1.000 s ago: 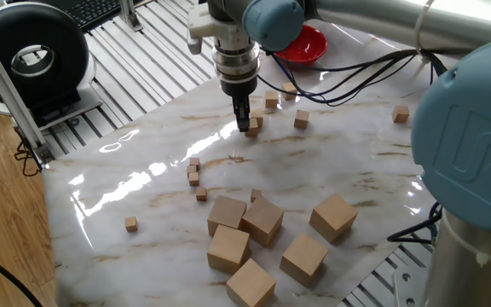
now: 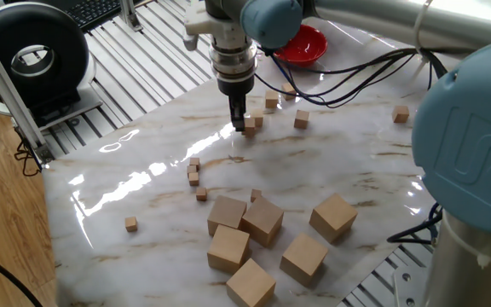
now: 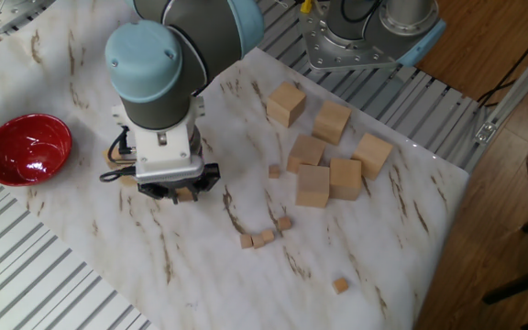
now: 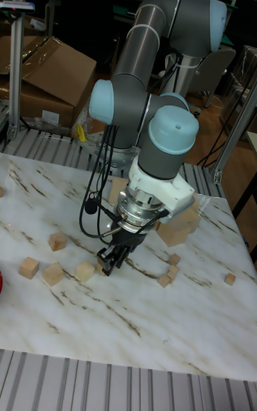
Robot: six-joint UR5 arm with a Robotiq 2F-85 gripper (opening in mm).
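Observation:
My gripper (image 2: 239, 128) points down at the tabletop, low over its far part. Its black fingers stand against a small wooden cube (image 2: 250, 126), which moves along with them, so the gripper looks shut on it. In exterior view 2 the arm covers most of the gripper (image 3: 183, 189), and only a bit of the cube (image 3: 184, 195) shows between the dark fingers. Close beside the gripper (image 4: 108, 265) in exterior view 3 is another small cube (image 4: 84, 272). More small cubes sit nearby, among them one cube (image 2: 301, 119) to the right and one (image 2: 271, 100) behind.
A red bowl (image 3: 27, 149) stands at the table's edge. Several large wooden blocks (image 2: 333, 217) are grouped at the near side. A short cluster of small cubes (image 3: 258, 241) and a lone cube (image 3: 340, 285) lie apart. Bare marble tabletop (image 2: 160, 247) surrounds them.
In the last second my gripper has shifted slightly left in exterior view 1, and the small cube at its fingers has shifted with it. The other cubes and blocks have stayed put.

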